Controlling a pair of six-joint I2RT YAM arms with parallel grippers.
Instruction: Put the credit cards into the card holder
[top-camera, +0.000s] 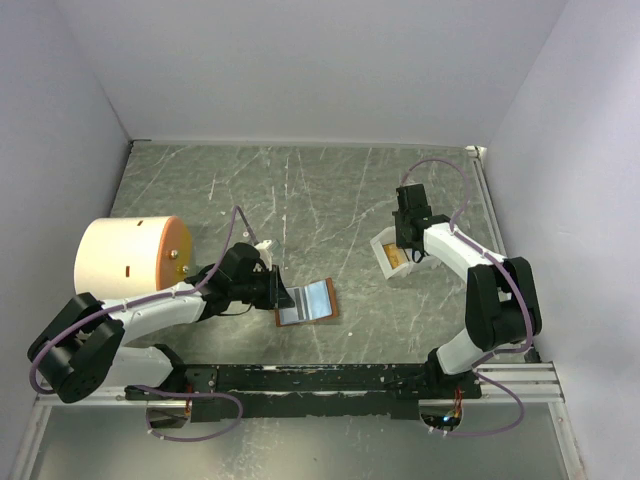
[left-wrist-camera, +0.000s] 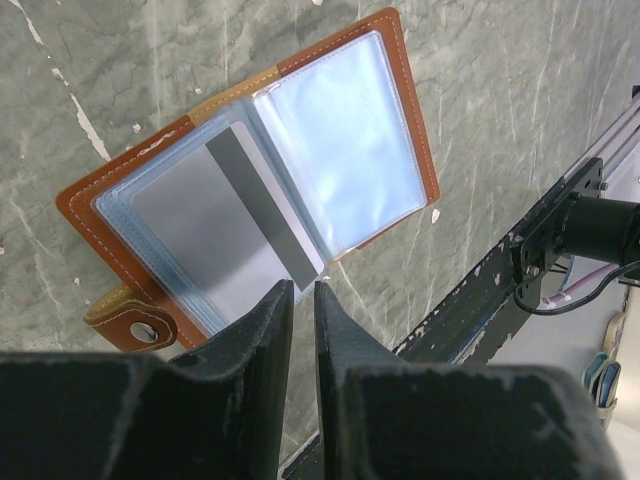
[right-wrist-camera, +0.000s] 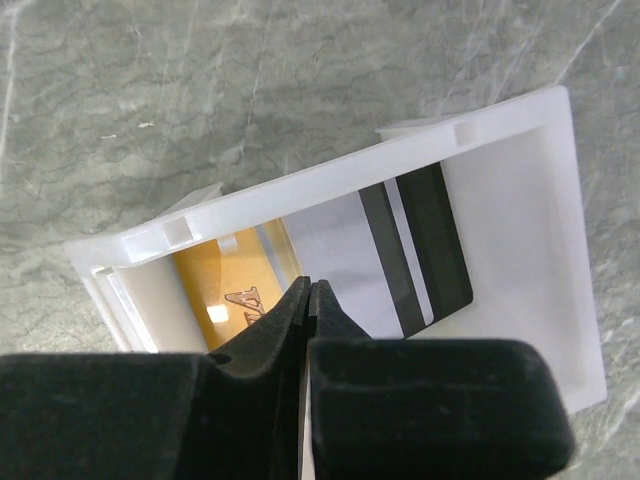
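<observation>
In the left wrist view the brown card holder (left-wrist-camera: 412, 110) lies spread on the table. A grey card with a dark stripe (left-wrist-camera: 205, 205) sits in one clear sleeve; the other sleeve (left-wrist-camera: 345, 140) looks empty. My left gripper hangs over the holder's near edge, its fingers slightly apart and nothing between them. Over at the right, a white tray (right-wrist-camera: 300, 190) holds an orange-gold card (right-wrist-camera: 228, 285) and overlapping pale cards with dark stripes (right-wrist-camera: 340, 250). Above these cards my right gripper is shut, fingertips together, with no card between them.
A cream cylinder (top-camera: 120, 260) with an orange end stands at the left of the table. Open grey marble tabletop (top-camera: 320, 200) lies between holder and tray. The tray's raised walls border the cards.
</observation>
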